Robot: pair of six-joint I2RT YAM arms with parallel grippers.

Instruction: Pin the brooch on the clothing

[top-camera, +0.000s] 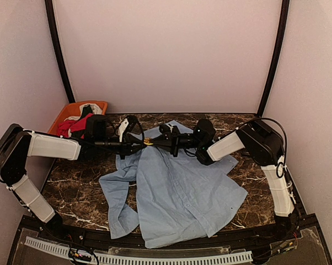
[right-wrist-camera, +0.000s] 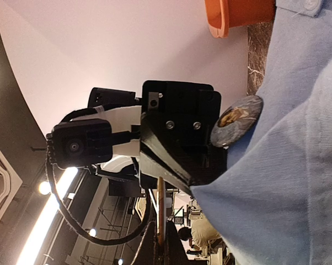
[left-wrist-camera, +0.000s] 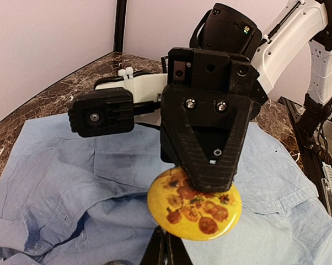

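Note:
My two grippers meet over the light blue shirt (top-camera: 182,210). The yellow floral brooch sits at the tips of my right gripper (top-camera: 154,143), which is shut on it; in the right wrist view it shows edge-on as a thin strip (right-wrist-camera: 160,210). My left gripper (top-camera: 138,144) is shut at a raised fold of the shirt (right-wrist-camera: 249,204), which reaches its fingertips in the right wrist view. A grey oval piece (right-wrist-camera: 236,120) shows beside that gripper. Whether the brooch's pin is in the cloth is hidden.
An orange bin (top-camera: 61,118) with red and white cloth stands at the back left. Dark marble table (top-camera: 67,193) is bare around the shirt, mainly at the left and right front. White walls enclose the back and sides.

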